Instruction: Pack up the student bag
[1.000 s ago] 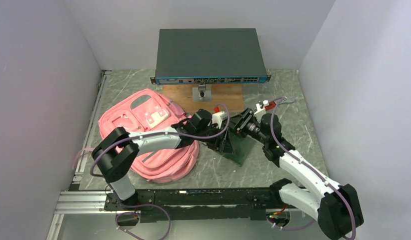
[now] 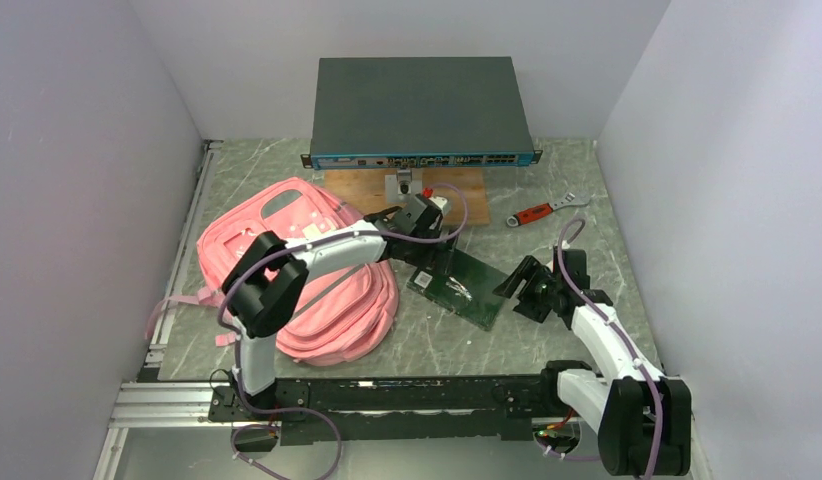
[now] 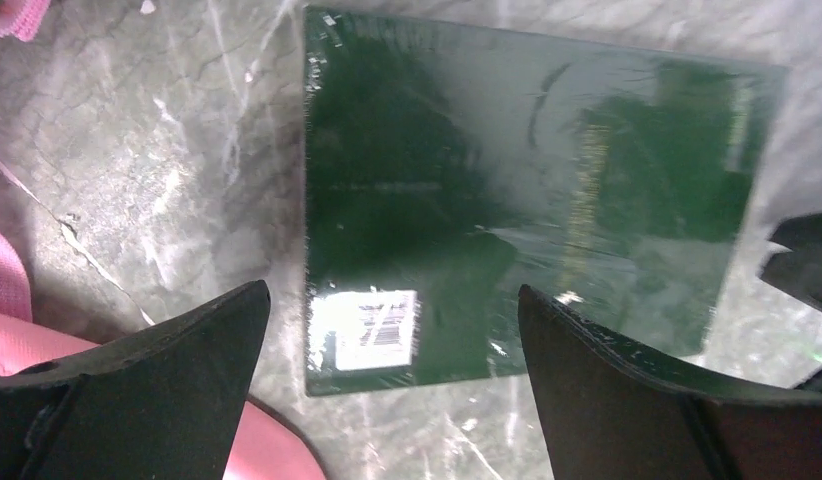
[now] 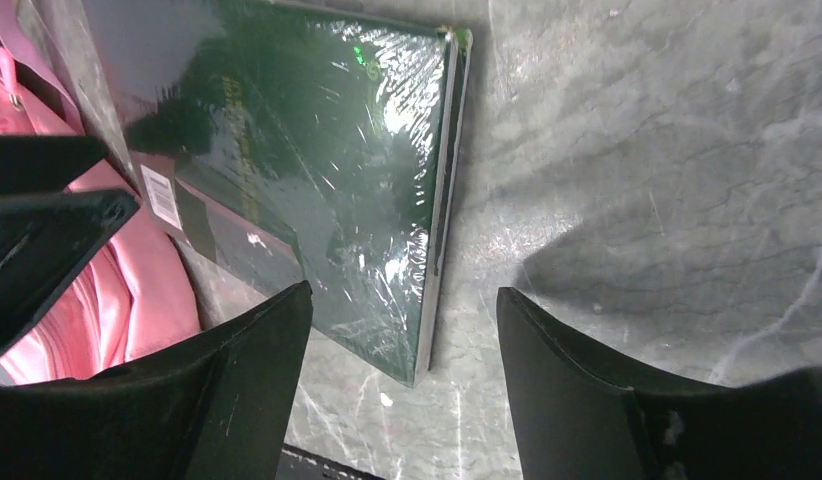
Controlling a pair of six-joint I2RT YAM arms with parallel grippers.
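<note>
A dark green, plastic-wrapped book (image 2: 469, 288) with a white barcode label lies flat on the table. It fills most of the left wrist view, where my left gripper hangs over its barcode edge, open and empty. The pink student bag (image 2: 337, 330) lies to the left of the book, seemingly closed. Near the book's right end is my right gripper, its fingers apart on either side of the book's edge in the right wrist view. Whether they touch it cannot be seen.
A red-handled wrench (image 2: 535, 213) lies at the back right. Behind the book, a wooden board (image 2: 467, 195) sits below a dark rack-mounted device (image 2: 417, 110). Bare table (image 2: 442, 345) shows in front of the book.
My right gripper has pulled back from the left one and come down toward the book's right end. The left gripper has shifted back over the book's left side. The book has shifted slightly; the bag stays put.
</note>
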